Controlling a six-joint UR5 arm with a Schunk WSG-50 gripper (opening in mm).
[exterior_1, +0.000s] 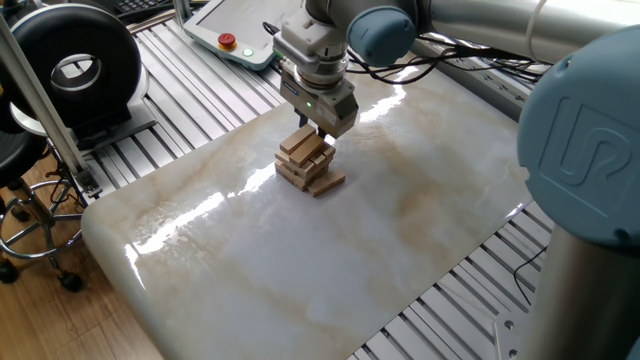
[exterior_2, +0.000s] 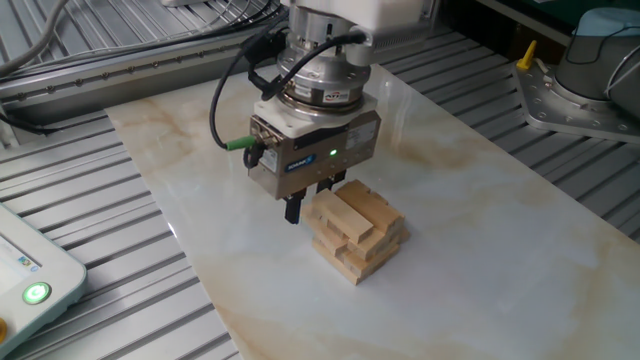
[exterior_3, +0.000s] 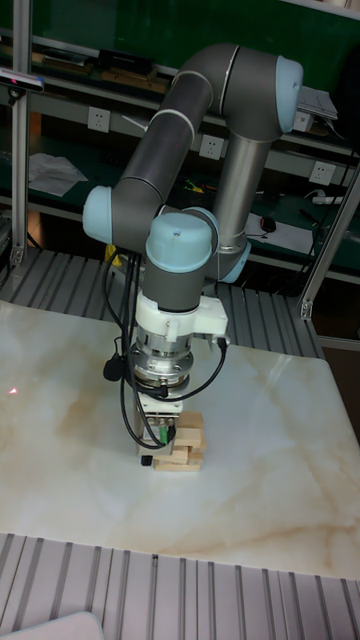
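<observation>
A low stack of wooden blocks stands on the marbled board, with layers crossing and a few blocks jutting out. One block sticks out at its base toward the right in exterior view 1. My gripper points down right beside the stack, its two dark fingers apart and no block visible between them. The farther finger is close to the top layer; whether it touches cannot be told. In exterior view 3 the gripper body partly hides the stack.
The marbled board is clear around the stack. A teach pendant with a red stop button lies on the slatted table at the back left. Cables hang along the wrist. A black round object stands beyond the board's left side.
</observation>
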